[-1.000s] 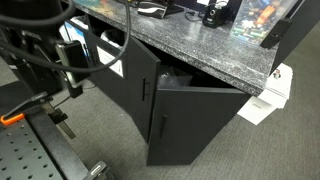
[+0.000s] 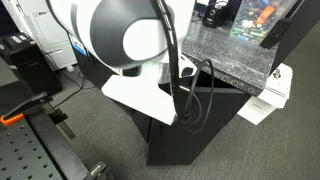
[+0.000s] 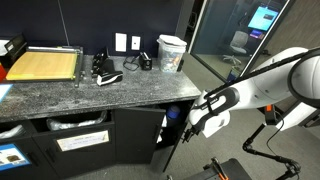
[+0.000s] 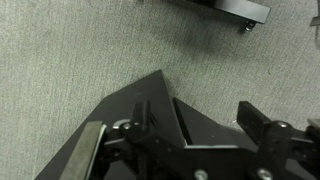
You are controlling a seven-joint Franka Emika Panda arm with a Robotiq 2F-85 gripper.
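Observation:
In exterior view 1 the white arm (image 2: 130,40) hangs over the dark cabinet and covers much of its left door. The right cabinet door (image 2: 180,145) is swung outward from below the counter. My gripper (image 3: 188,134) is beside the cabinet opening in exterior view 2, where an open dark door (image 3: 138,135) also shows. Seen from the wrist, the gripper is open, its two black fingers wide apart. Dark door panels (image 4: 125,95) with a narrow gap between them lie beneath; no grip on either shows. Exterior view 1 hides the fingers.
The speckled counter (image 3: 90,98) carries a wooden tray (image 3: 45,65), a white bucket (image 3: 172,52) and small black appliances. A perforated black table (image 2: 40,150) with an orange-handled tool (image 2: 12,120) stands at the left. Grey floor (image 2: 240,150) at right has a white object lying on it.
From the left side of exterior view 1, the arm has swung right to the cabinet doors, now covering the left one. The right door looks unmoved.

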